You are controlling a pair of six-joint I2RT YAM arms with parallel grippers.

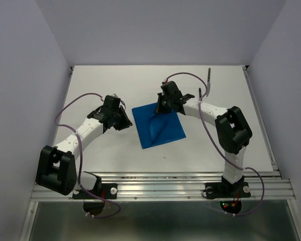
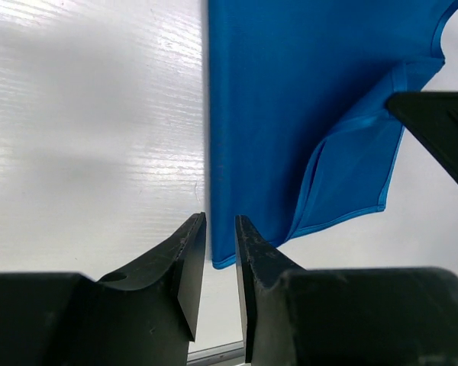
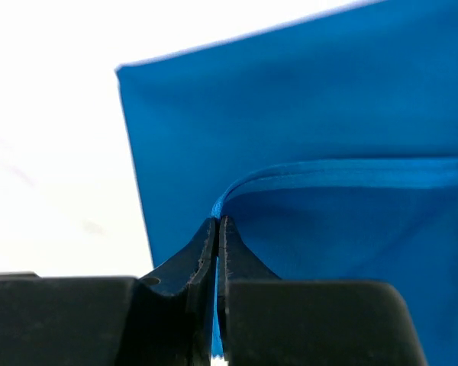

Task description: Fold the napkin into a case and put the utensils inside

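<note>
The blue napkin [image 1: 140, 129] lies mid-table, its cloth drawn up at the back by my right gripper. My right gripper is shut on the napkin's edge, and a raised fold [image 3: 351, 174] runs off to the right from its fingertips. To the left of the napkin, my left gripper stands slightly open above bare table, nothing between its fingers. A knife [image 1: 208, 83] with a dark handle lies at the back right. Nearer the right arm shows another dark-handled utensil [image 1: 200, 94], its lower part hidden by the arm.
White table [image 1: 105, 78] is bare at the back left and in front of the napkin. The right gripper and forearm reach over the napkin's back right part and hide it. A metal rail [image 1: 155, 182] runs along the front edge.
</note>
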